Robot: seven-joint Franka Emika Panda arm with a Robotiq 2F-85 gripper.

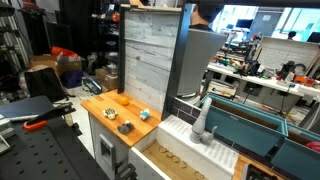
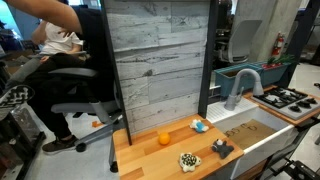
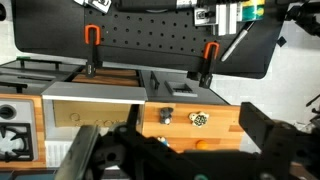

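Note:
Dark fingers (image 3: 78, 150) of my gripper stand wide apart along the lower part of the wrist view, with nothing held between them. Below them lies a wooden counter (image 2: 140, 158). It carries an orange round item (image 2: 163, 137), a small blue-and-white item (image 2: 199, 126), a pale patterned piece (image 2: 189, 161) and a dark grey item (image 2: 222, 148). Beside this group is a white sink (image 1: 215, 152) with a brown bottom. I cannot make out the gripper in either exterior view.
A grey faucet (image 1: 202, 115) rises behind the sink, and a stove top (image 2: 285, 97) lies beyond it. A white plank wall (image 2: 160, 80) backs the counter. The black perforated table (image 3: 175, 35) holds clamps with orange parts and several tools.

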